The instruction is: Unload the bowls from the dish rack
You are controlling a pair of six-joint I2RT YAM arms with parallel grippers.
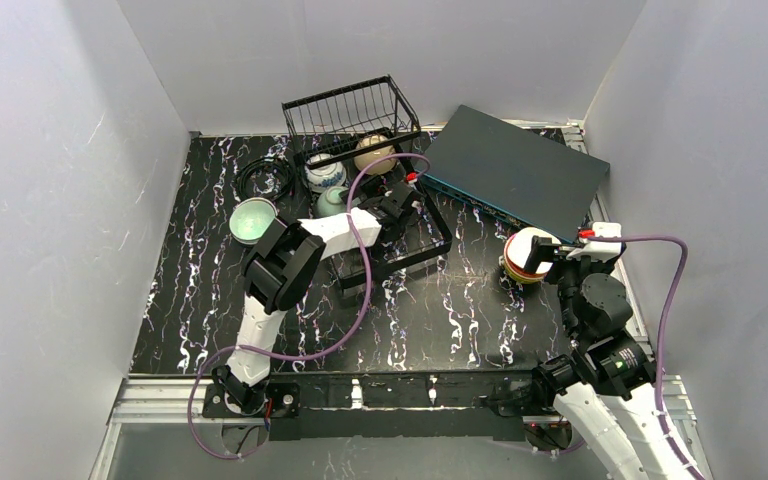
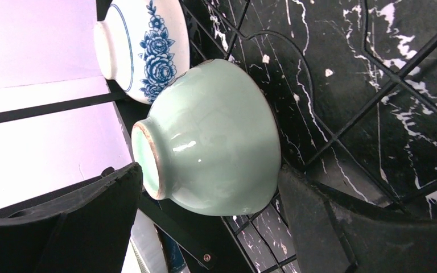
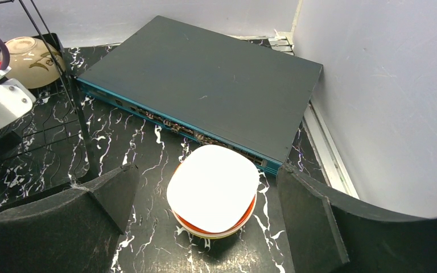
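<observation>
In the left wrist view, a pale green bowl (image 2: 216,142) lies on its side on the wire dish rack (image 2: 395,79). My left gripper stands open around it, one finger by its foot and the other by its rim; firm contact is hard to tell. A white bowl with blue flowers (image 2: 148,48) rests behind it. A cream bowl (image 1: 374,154) also sits at the rack's back. On the table left of the rack is a light green bowl (image 1: 253,221). My right gripper is open, with a white-topped stack (image 3: 213,187) in view between its fingers.
A large dark flat box (image 1: 518,170) fills the back right. A coiled black cable (image 1: 264,180) lies behind the light green bowl. Purple hoses (image 1: 367,275) loop from both arms. The table's front middle (image 1: 430,325) is clear.
</observation>
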